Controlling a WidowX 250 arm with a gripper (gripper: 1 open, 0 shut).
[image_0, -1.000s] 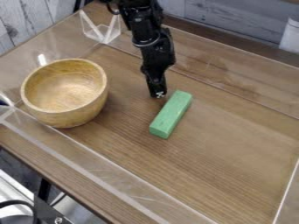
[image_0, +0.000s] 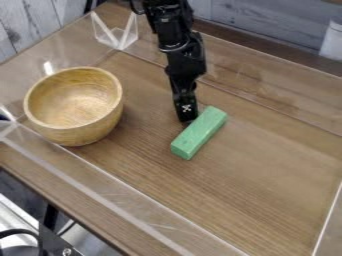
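Note:
My black gripper (image_0: 185, 105) reaches down from the top centre, its tip low over the wooden table, just above and left of the upper end of a green block (image_0: 198, 134). Its fingers are dark and small, so what lies between them is hard to make out. The green block lies flat at a slant. A large wooden bowl (image_0: 74, 106) sits to the left of the gripper.
The wooden table (image_0: 254, 190) is clear to the right and in front. A clear plastic holder (image_0: 116, 30) stands at the back left, and a white object (image_0: 330, 40) is at the back right edge.
The arm has shifted slightly, its tip staying close to the green block's upper end. The bowl looks unmoved, but the block has turned slightly, its upper end shifting right.

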